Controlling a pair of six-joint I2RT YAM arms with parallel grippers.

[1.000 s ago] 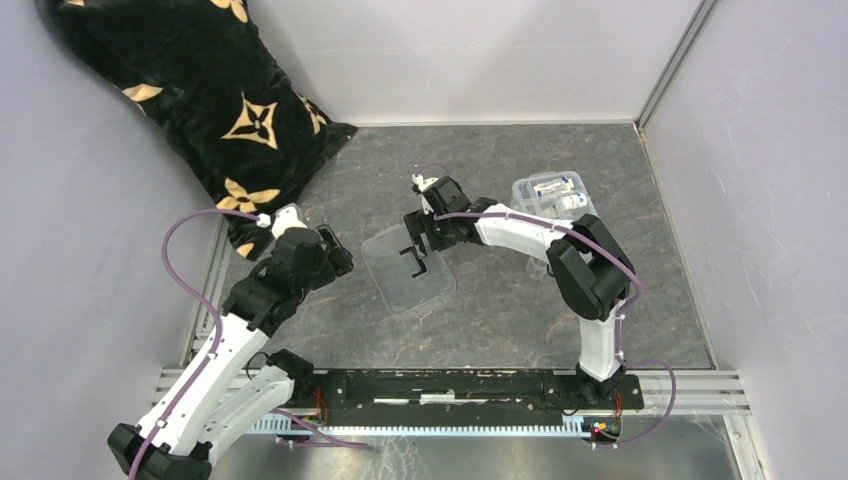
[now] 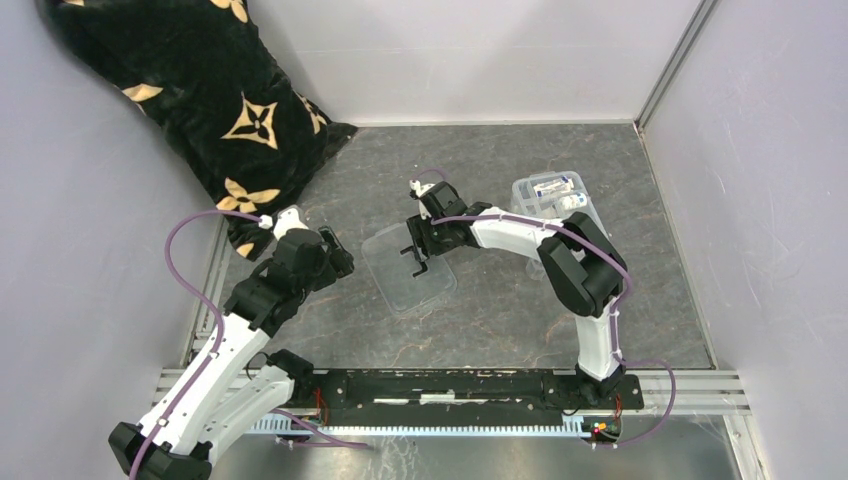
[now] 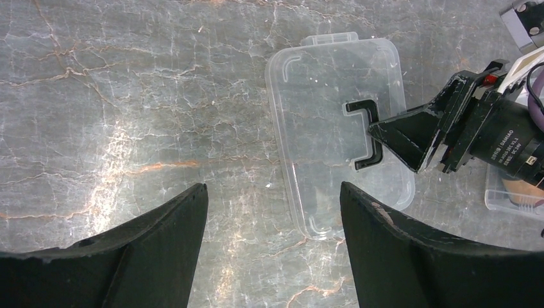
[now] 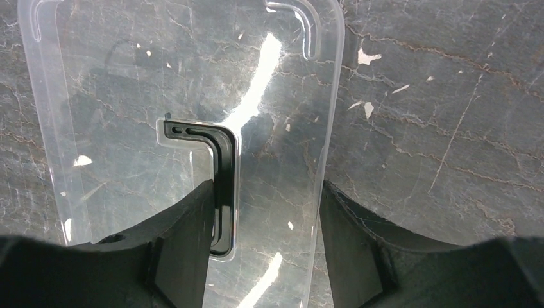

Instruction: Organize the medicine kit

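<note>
A clear plastic lid (image 2: 400, 280) lies flat on the floor at the centre, with a black handle (image 4: 224, 167) on it. My right gripper is down over the lid, part open, its fingertips either side of the strip between the handle and one edge. Left of the lid, my left gripper (image 2: 336, 247) hangs raised; in its wrist view its fingers stand apart with nothing seen between them, and it holds nothing.
A clear medicine box (image 2: 530, 190) with packets inside stands behind my right arm, partly hidden by it. A black patterned cushion (image 2: 180, 100) fills the back left. The grey floor (image 2: 460, 150) is otherwise clear at the back and front.
My right gripper has shifted slightly down onto the lid, with a small shift of the arm. The left arm and the lid have stayed in place.
</note>
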